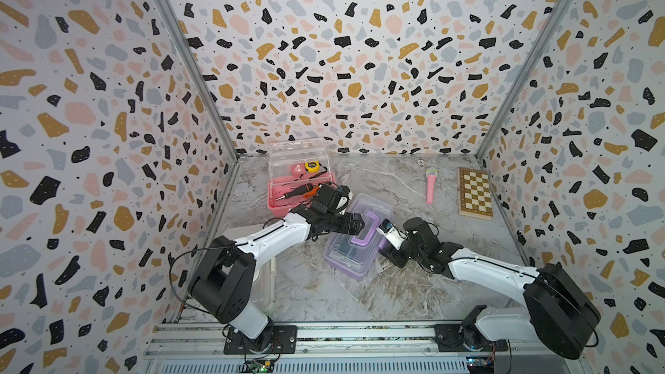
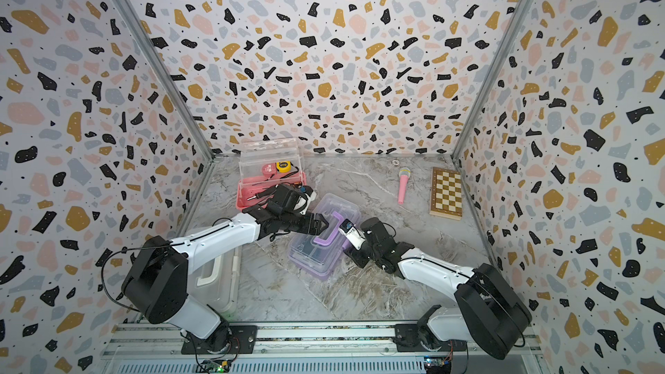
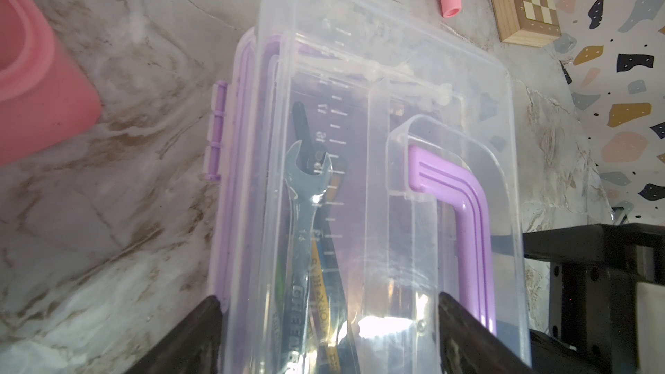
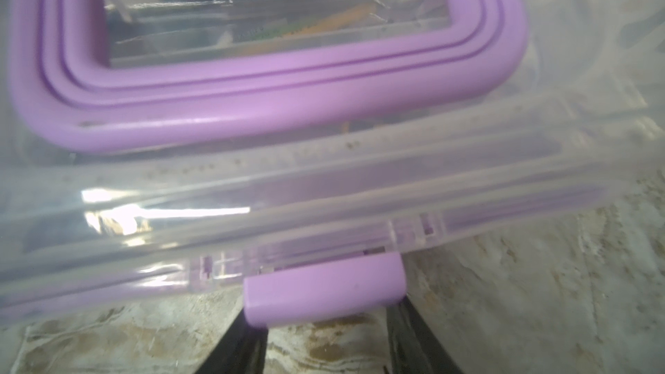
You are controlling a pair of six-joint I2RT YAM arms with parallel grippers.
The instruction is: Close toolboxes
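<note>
The purple toolbox (image 1: 345,263) stands mid-table, its clear lid (image 3: 388,48) down over the base, with wrenches (image 3: 304,194) showing through. Over the lid, beside the purple handle (image 3: 478,256), my left gripper stands open with nothing between its fingers. At the toolbox's front side my right gripper is open, its fingertips just below the purple latch (image 4: 325,291), which sticks outward from the box. Behind and to the left, the pink toolbox (image 1: 277,207) has its clear lid (image 1: 298,156) raised, with tools inside. A third, pale toolbox (image 2: 225,284) lies at front left, partly behind the left arm.
A pink microphone (image 1: 431,187) and a wooden chessboard (image 1: 475,194) lie at the back right. Bare marble surrounds them, and the table's right front is clear apart from the right arm.
</note>
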